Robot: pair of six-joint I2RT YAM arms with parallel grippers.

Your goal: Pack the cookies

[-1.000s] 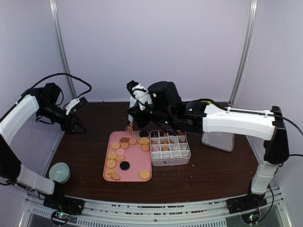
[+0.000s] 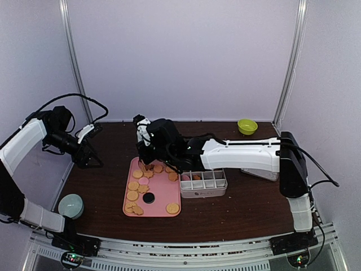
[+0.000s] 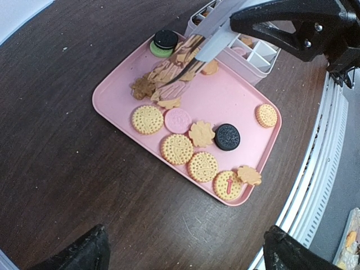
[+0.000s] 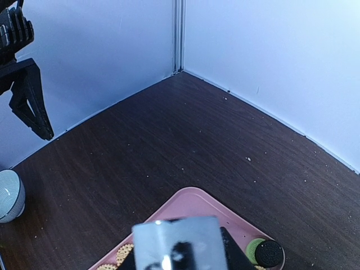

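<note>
A pink tray holds cream, pink, brown, black and green cookies, such as a pink cookie and a dark cookie. My right gripper is low over the tray's back part, shut, its fingers down among brown and tan cookies; exactly what it grips is unclear. The compartment box right of the tray has some cookies in it. My left gripper stands open above the table at the left, its fingertips at the bottom corners of the left wrist view.
A pale bowl sits at front left, a green bowl at back right, and a clear container behind the right arm. The table is clear between left bowl and tray.
Over the last second my right gripper has moved left and down onto the back of the tray. The left arm has lowered slightly.
</note>
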